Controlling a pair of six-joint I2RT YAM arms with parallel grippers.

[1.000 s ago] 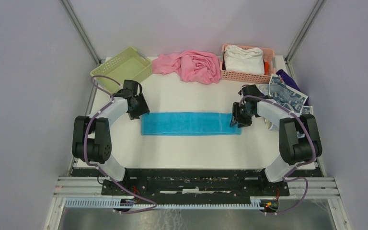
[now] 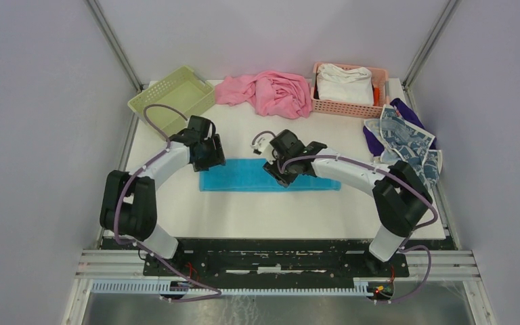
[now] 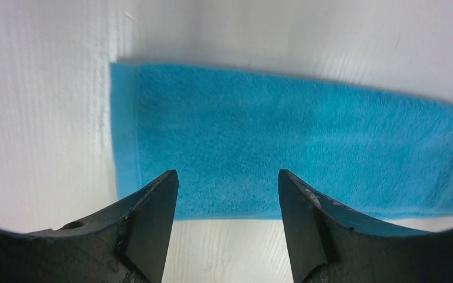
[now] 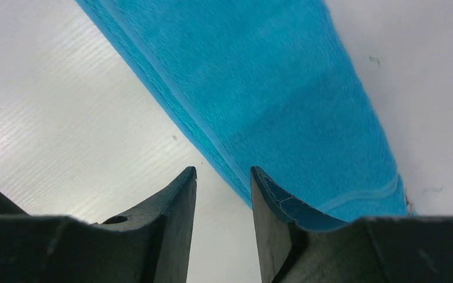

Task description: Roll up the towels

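Note:
A blue towel (image 2: 240, 177) lies flat on the table, folded into a long strip running left to right. Over its left end hangs my left gripper (image 2: 218, 162); in the left wrist view the towel (image 3: 224, 135) spreads beneath the parted fingers (image 3: 153, 206), with nothing between them. My right gripper (image 2: 275, 177) is above the middle of the strip. From the right wrist, the towel (image 4: 259, 88) runs diagonally, a second layer showing along its lower edge, and the fingers (image 4: 177, 206) stand apart and empty above that edge.
A green basket (image 2: 135, 105) stands at the back left, beside a crumpled pink towel (image 2: 271, 91). At the back right is a pink basket (image 2: 345, 108) holding white cloth. Patterned and purple cloths (image 2: 406, 139) lie at the right edge. The front of the table is clear.
My right gripper has swung left from the towel's right end to its middle. The left gripper moved slightly right over the left end. The towel looks unchanged.

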